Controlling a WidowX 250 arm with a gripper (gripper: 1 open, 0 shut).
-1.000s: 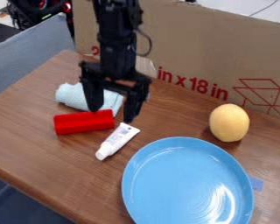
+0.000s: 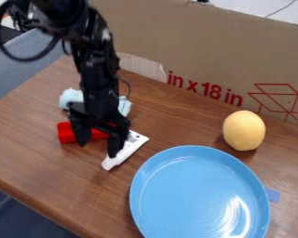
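My black gripper point(image 2: 96, 139) is low over the wooden table, open, its fingers beside and over a red block, which it partly hides. A white tube point(image 2: 126, 149) lies just right of the gripper. A light blue cloth point(image 2: 68, 98) lies behind the arm, mostly hidden. Whether the fingers touch the red block or the tube is unclear.
A blue plate point(image 2: 199, 195) fills the front right. A yellow potato-like object point(image 2: 244, 131) stands at the right, before a cardboard box point(image 2: 226, 56). The table's left front is bare, with its edge at lower left.
My gripper has come down and to the left, from above the objects to among the red block and the tube, now covering more of the block.
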